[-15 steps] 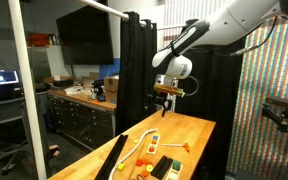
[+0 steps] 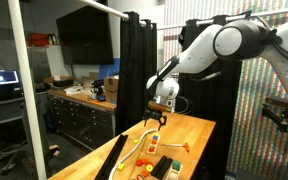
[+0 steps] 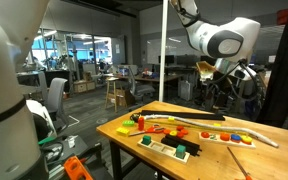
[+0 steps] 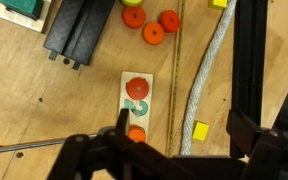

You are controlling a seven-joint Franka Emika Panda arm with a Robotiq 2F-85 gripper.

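In the wrist view my gripper stands open above the table, its dark fingers wide apart with nothing between them. Below and a little ahead of the gap lies a pale wooden block [image 4: 135,107] bearing a red disc [image 4: 136,90], a green number 2 and an orange disc [image 4: 137,134]. Loose red and orange discs [image 4: 153,34] sit beyond it, along with a yellow disc [image 4: 128,15]. A thin brown stick [image 4: 174,88] and a grey rope-like strip [image 4: 206,80] run beside the block. In exterior view 1 the gripper [image 2: 158,124] hangs over the table's middle.
A long black bar [image 4: 249,65] flanks the rope, with yellow cubes [image 4: 201,128] nearby. Black rails [image 4: 79,25] and a wooden block with green pieces [image 4: 24,8] lie at the upper left. A red-tipped rod [image 4: 54,143] crosses the lower left. Bare table shows in exterior view 1 [image 2: 189,130].
Across the exterior view 1 frames the arm has come lower, bringing the gripper down toward the table and its objects. The objects on the table look unmoved.
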